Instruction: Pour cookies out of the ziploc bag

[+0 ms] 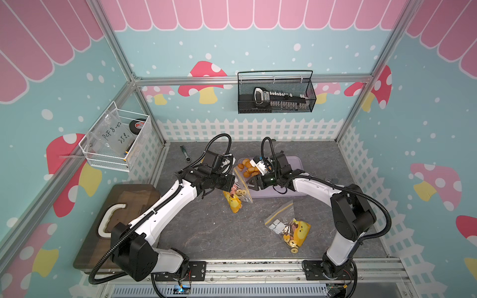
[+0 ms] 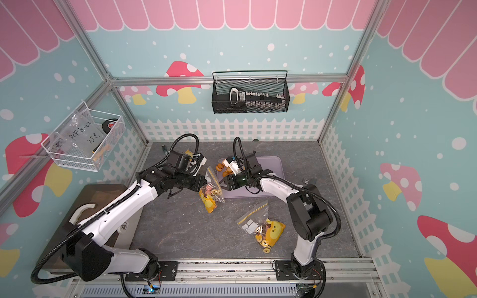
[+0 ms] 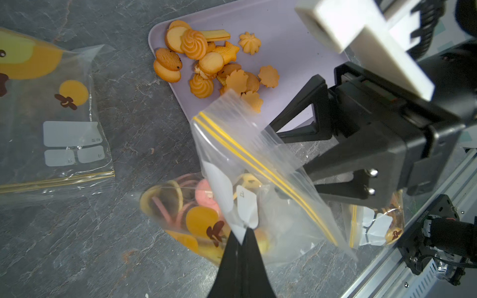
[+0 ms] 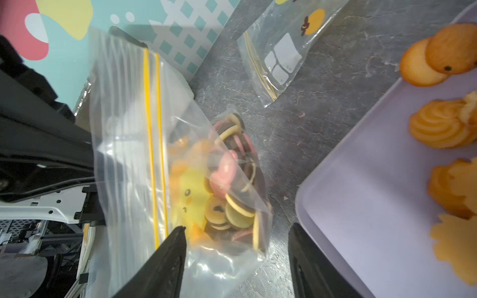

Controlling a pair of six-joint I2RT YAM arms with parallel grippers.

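A clear ziploc bag [image 3: 201, 221] with a yellow zip strip and ring-shaped and pink cookies hangs from my left gripper, which is shut on its plastic. Its filled end droops to the left of the lilac tray [image 4: 342, 193], outside the tray. Loose golden cookies [image 3: 211, 62] lie in the tray's far left corner. My right gripper is open beside the bag's zip end. In the right wrist view, part of the clear plastic shows behind its fingers; I cannot tell whether they touch.
A second filled bag [image 1: 293, 231] lies on the table at the front right. A flat, empty-looking bag [image 3: 49, 109] rests left of the tray. A brown case [image 1: 116, 218] stands at the left. The table just left of the second filled bag is clear.
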